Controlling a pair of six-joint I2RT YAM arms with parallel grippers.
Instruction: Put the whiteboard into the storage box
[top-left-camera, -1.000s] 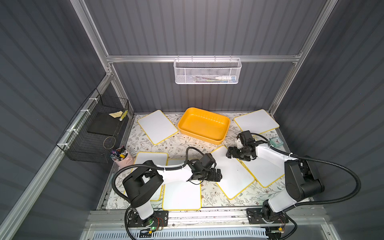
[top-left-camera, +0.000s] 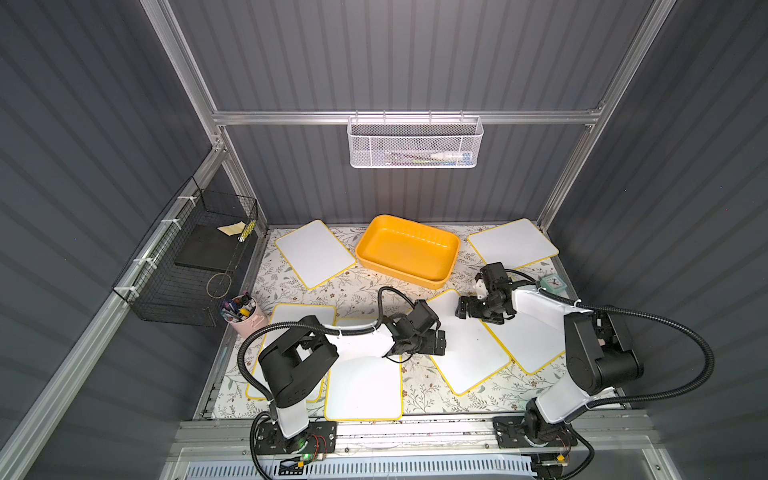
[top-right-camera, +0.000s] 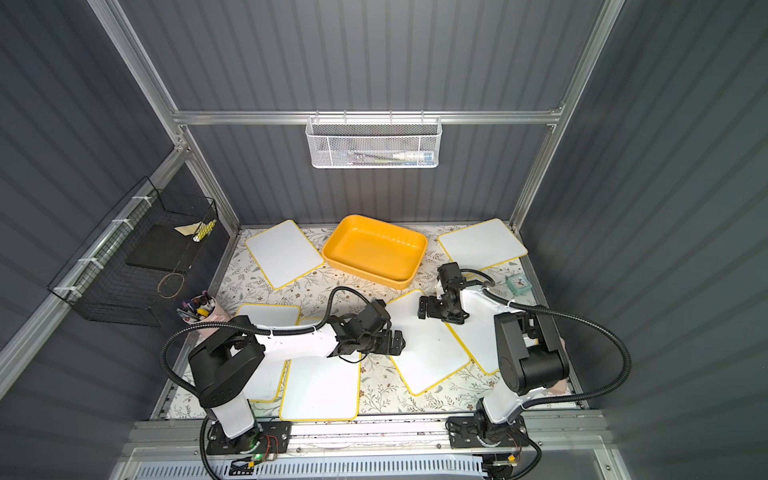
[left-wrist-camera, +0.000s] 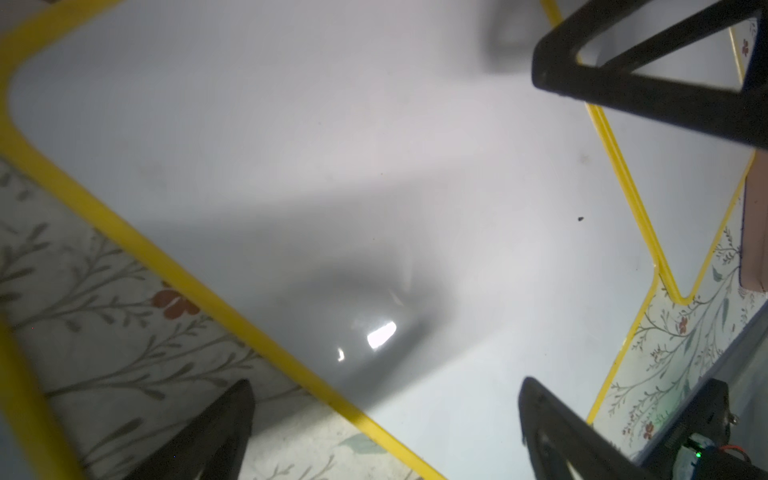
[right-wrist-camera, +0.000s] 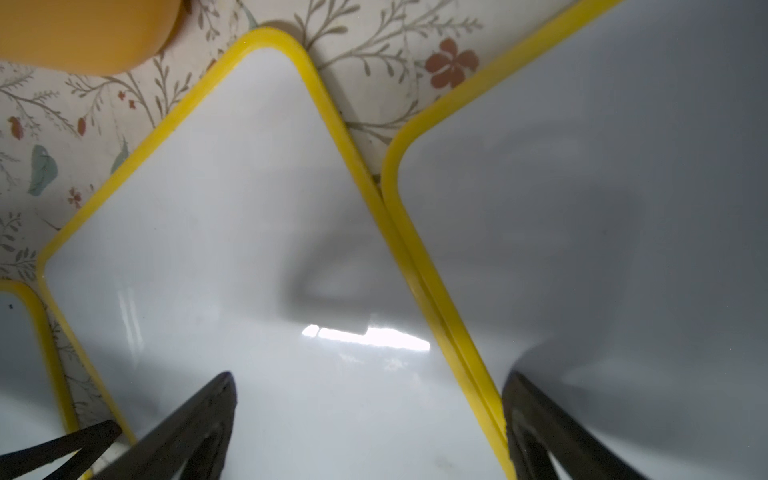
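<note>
The orange storage box (top-left-camera: 408, 249) stands empty at the back middle of the table. A whiteboard with a yellow rim (top-left-camera: 472, 352) lies flat in front of it, between my two grippers. Above its left edge my left gripper (top-left-camera: 440, 342) stands open, and in the left wrist view the yellow edge (left-wrist-camera: 280, 360) runs between the fingers. My right gripper (top-left-camera: 464, 307), also open, is over the board's upper right part. In the right wrist view that board (right-wrist-camera: 264, 264) fills the gap, its right rim close to the right finger (right-wrist-camera: 532, 424). Neither gripper holds anything.
More whiteboards lie around: back left (top-left-camera: 315, 252), back right (top-left-camera: 513, 242), front left (top-left-camera: 365, 384), and one at the right (top-left-camera: 532, 340) touching the middle board's edge. A pink pen cup (top-left-camera: 248, 317) stands at the left, a small teal box (top-left-camera: 553, 283) at the right.
My left gripper has shifted slightly to the right and away from the table's front. The right gripper has come a little to the right. The middle board has moved slightly.
</note>
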